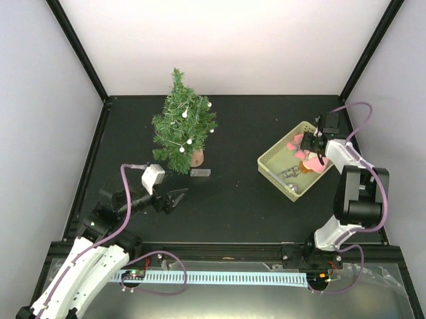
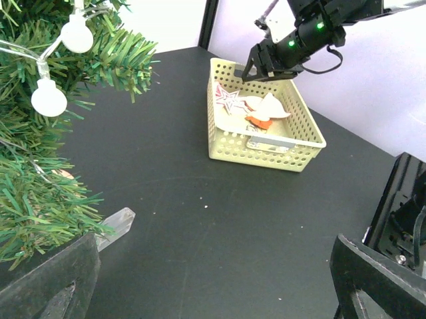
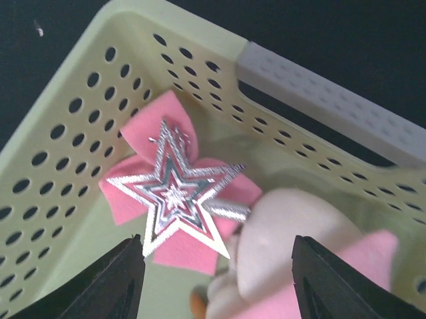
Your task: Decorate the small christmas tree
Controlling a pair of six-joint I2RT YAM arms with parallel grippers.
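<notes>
A small green Christmas tree (image 1: 180,123) with white bulbs stands toward the left of the dark table, its top pointing up. In the right wrist view a silver star (image 3: 176,194) rests on pink felt in the cream basket (image 3: 123,12). Over that basket hangs my right gripper, its fingers apart and nothing between them, the star just ahead of the tips. My left gripper (image 1: 177,199) is open and empty in front of the tree; many green branches with white bulbs show above its left finger.
Beside the star lies a white-and-pink plush ornament (image 3: 286,232). Silver ornaments (image 1: 290,173) fill the basket's near end. A clear block (image 1: 200,172) sits by the tree's base. Between tree and basket the table is bare.
</notes>
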